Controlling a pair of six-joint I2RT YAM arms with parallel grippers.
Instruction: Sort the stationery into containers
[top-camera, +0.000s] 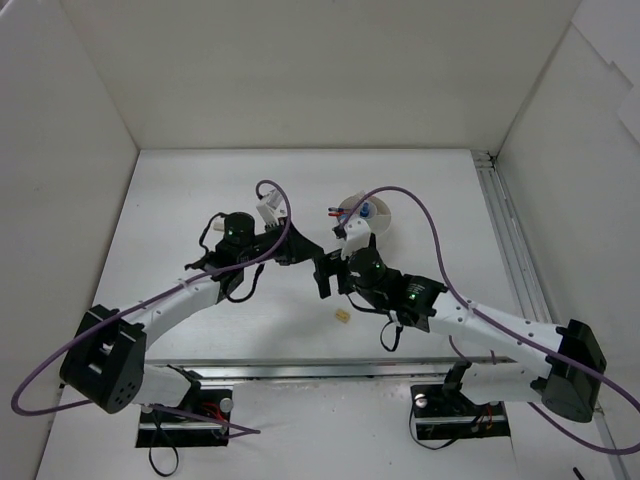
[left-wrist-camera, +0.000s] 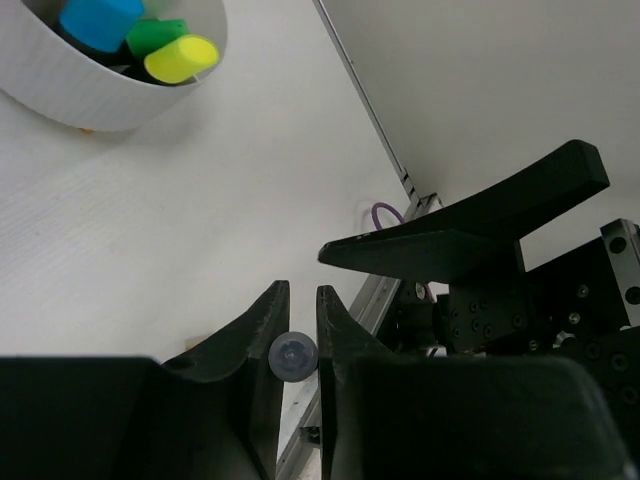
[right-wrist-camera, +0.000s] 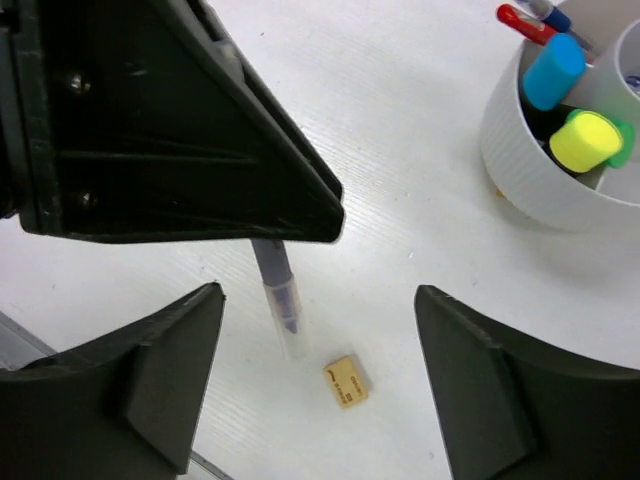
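My left gripper is shut on a pen, seen end-on between its fingers; in the right wrist view the pen (right-wrist-camera: 278, 285) hangs below that gripper, its lower part clear. My right gripper stands open beside it, fingers either side of the pen's lower end, not touching it. A white round container (right-wrist-camera: 530, 185) at the upper right holds red and blue pens, a blue cylinder (right-wrist-camera: 553, 70), a yellow one (right-wrist-camera: 585, 140) and a green item (left-wrist-camera: 150, 35). A small tan block (right-wrist-camera: 346, 381) lies on the table below.
Both arms meet closely at mid-table, just in front of the container. The white table (top-camera: 170, 210) is mostly clear at the sides. A metal rail (top-camera: 510, 240) and wall (top-camera: 570, 220) bound the right side.
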